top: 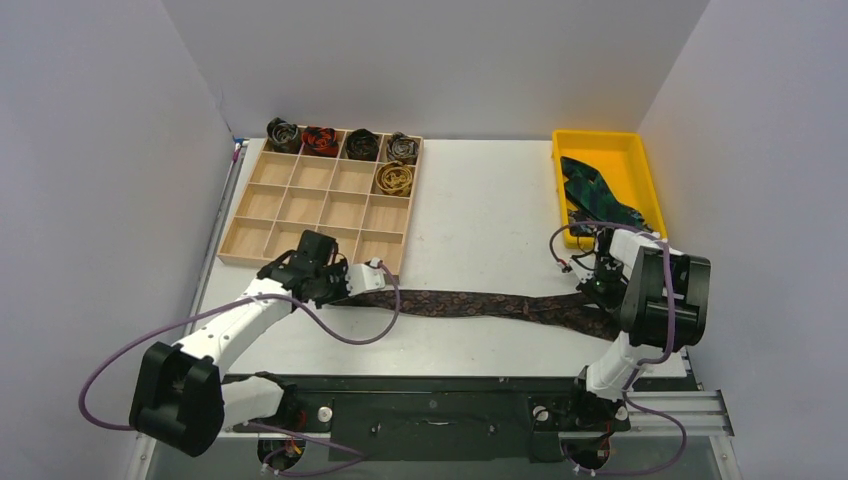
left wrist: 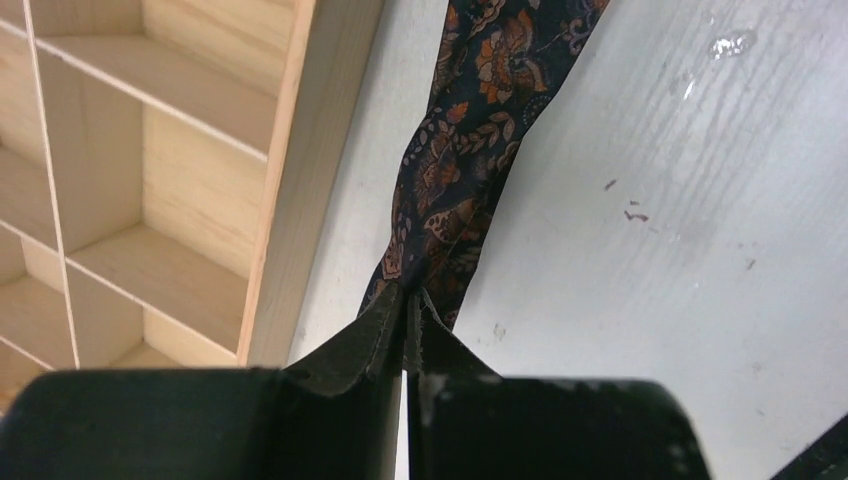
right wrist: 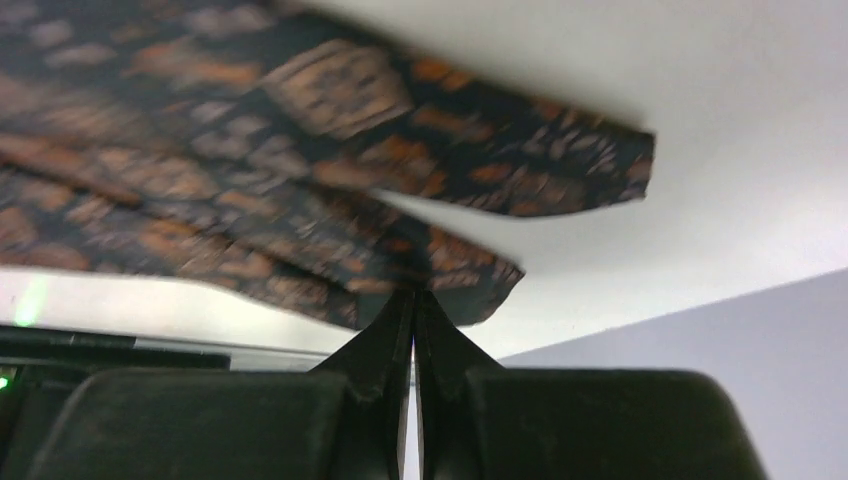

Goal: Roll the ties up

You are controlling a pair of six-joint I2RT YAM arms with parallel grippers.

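Note:
A dark tie with a brown floral pattern (top: 460,303) lies stretched across the table, its right part splitting into two tails. In the top view my left gripper (top: 340,299) is over its left end. Seen from the left wrist, that gripper is shut with its tips against the patterned cloth (left wrist: 470,150); whether any fabric is pinched is unclear. My right gripper is shut too, its tips at the edge of the lower tail (right wrist: 470,300), with no cloth clearly between them. The upper tail (right wrist: 560,160) lies apart from it.
A wooden divided box (top: 268,170) holds several rolled ties along its back row and right column; other compartments are empty. The yellow bin (top: 630,160), containing a dark green tie (top: 592,190), stands behind my right arm. Bare table lies in the middle.

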